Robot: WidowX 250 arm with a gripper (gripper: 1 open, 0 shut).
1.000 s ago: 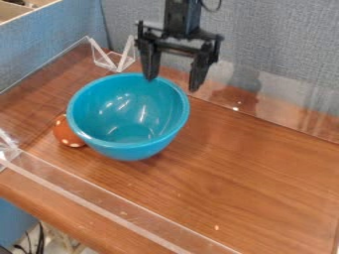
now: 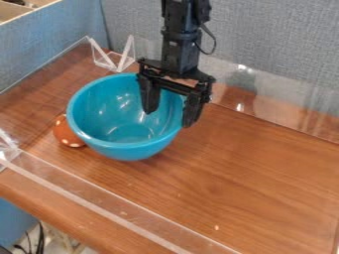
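Observation:
A turquoise bowl [image 2: 123, 134] sits on the wooden table toward the left. An orange object [image 2: 66, 131] with light spots lies beside it on the left, partly hidden behind the bowl. My black gripper [image 2: 171, 103] is open at the bowl's right rim, one finger inside the bowl and the other outside.
The table [image 2: 252, 189] is clear to the right and front. A grey padded wall stands at the back, with a clear strip at its foot and a blue box wall at the left. White frame-like pieces stand at the back left.
My gripper has come down from above the bowl to its right rim, its fingers staying apart. The bowl looks unmoved.

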